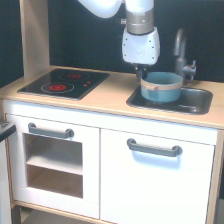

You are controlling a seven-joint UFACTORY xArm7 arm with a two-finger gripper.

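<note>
A blue-grey pot [161, 89] with a tan rim is at the sink [195, 101], in front of part of its basin. Whether it touches the sink bottom or hangs just above cannot be told. Over the pot's left side comes my white arm from the top, its gripper [141, 74] pointing down and shut on the pot's left edge or handle. The fingers are small and dark here, so the exact grip point is hard to make out.
Behind the sink rises a dark faucet [181, 55], close to the pot's right side. A black stovetop [65, 83] with red-marked burners lies empty at left. Between them the wooden counter [112, 93] is clear. Below are closed-looking cabinet doors with grey handles [155, 149].
</note>
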